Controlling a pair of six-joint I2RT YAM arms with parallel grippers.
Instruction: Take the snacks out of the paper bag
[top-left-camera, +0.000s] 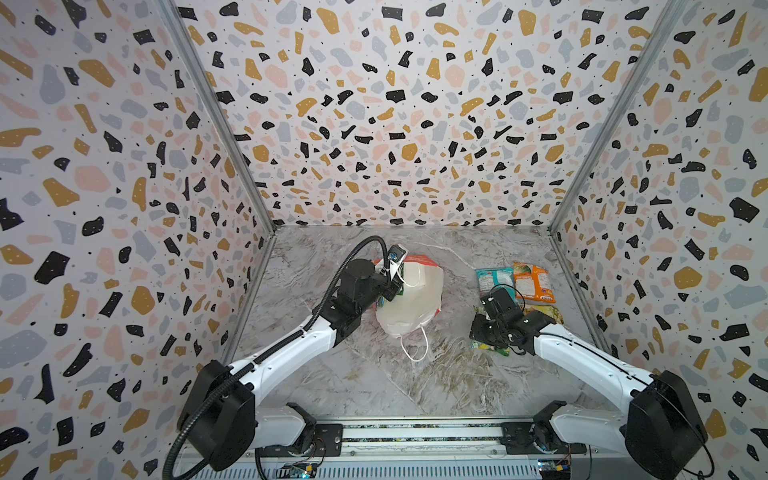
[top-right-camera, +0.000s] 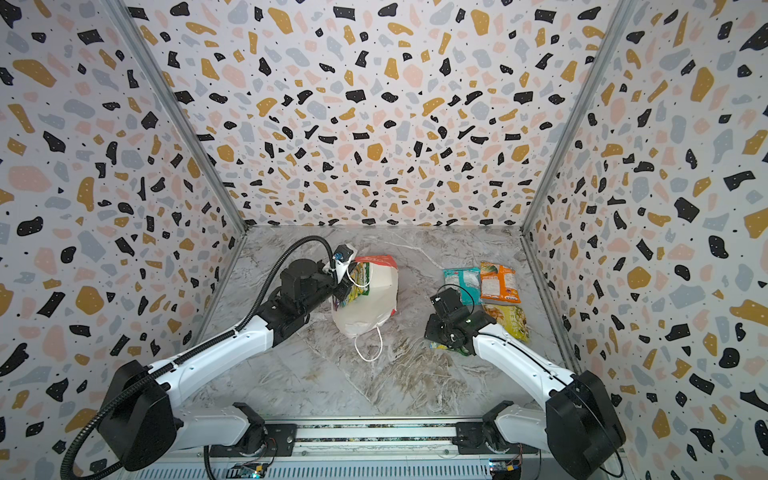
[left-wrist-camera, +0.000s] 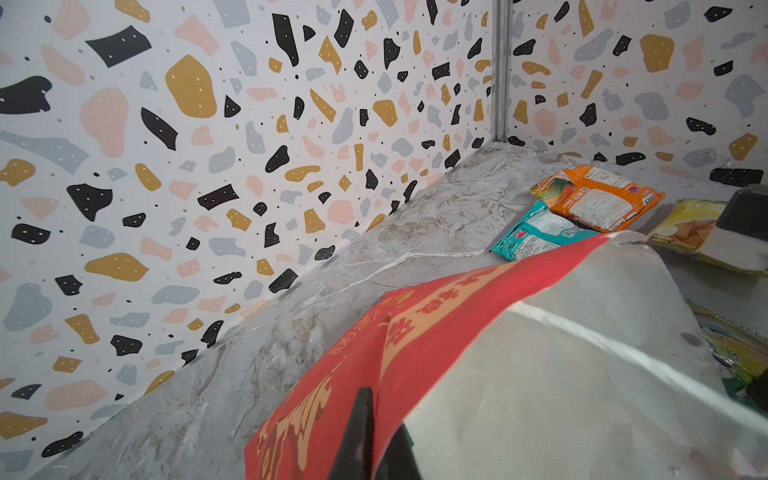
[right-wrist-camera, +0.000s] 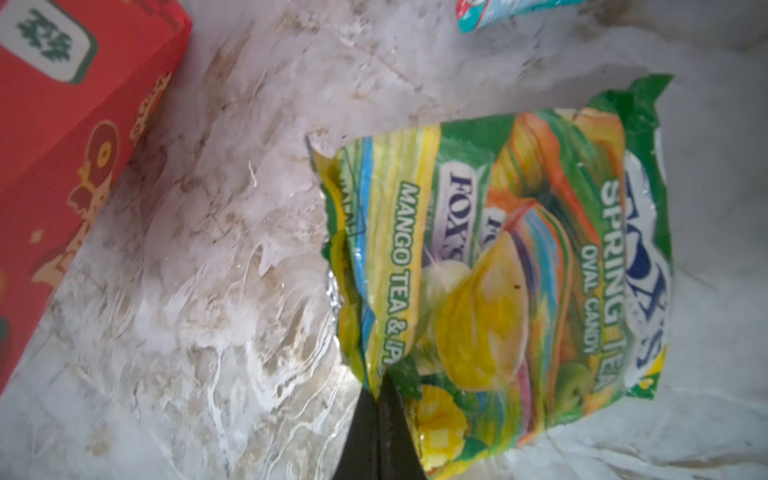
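The paper bag (top-left-camera: 408, 312) lies on its side, mouth toward me, with a green-yellow packet (top-right-camera: 357, 288) partly visible inside. My left gripper is shut at the bag's red upper edge (left-wrist-camera: 464, 304). My right gripper is shut, its tips at the left edge of a Fox's Spring Tea candy pack (right-wrist-camera: 504, 304) on the table right of the bag; whether it pinches the wrapper cannot be told. Behind that pack lie a teal pack (top-right-camera: 461, 280), an orange pack (top-right-camera: 498, 281) and a yellow pack (top-right-camera: 510, 321).
The marble table (top-left-camera: 312, 248) is clear at the back left and in the front middle. Patterned walls enclose it at back and sides, and the packs at the right lie near the right wall.
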